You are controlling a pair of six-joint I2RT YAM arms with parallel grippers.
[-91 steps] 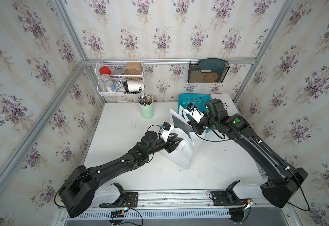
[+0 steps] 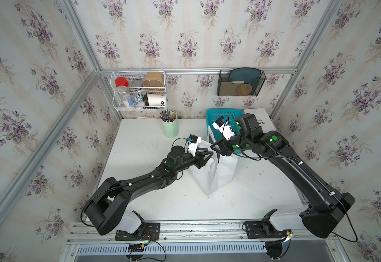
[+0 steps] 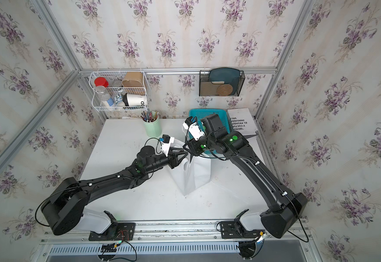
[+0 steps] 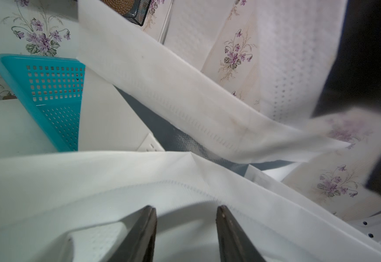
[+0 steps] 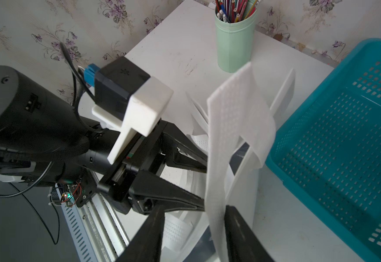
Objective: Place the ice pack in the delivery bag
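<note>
The white delivery bag [image 2: 214, 176] stands mid-table with its top edges drawn near each other, a narrow dark opening between them. At its near-left side, my left gripper has its fingers apart, their tips close to an upright white strap. White bag material [image 4: 177, 174] fills much of the left wrist view beyond those fingers. My right gripper comes over the bag from the right, its fingers apart. The white strap [image 5: 218, 174] runs down between them, nearer the right finger [image 5: 236, 235]. No ice pack can be made out; the bag's inside is mostly hidden.
Right behind the bag stands a turquoise basket [image 5: 321, 174], close to the right arm. A mint-green pencil cup [image 2: 170, 128] is at the back, and a white box [image 3: 242, 121] lies at back right. The left and front table areas are clear.
The bag's wide mouth has narrowed and its near corner has shifted left. My left gripper moved away from the front and slightly right; my right gripper has come left over the bag's top.
</note>
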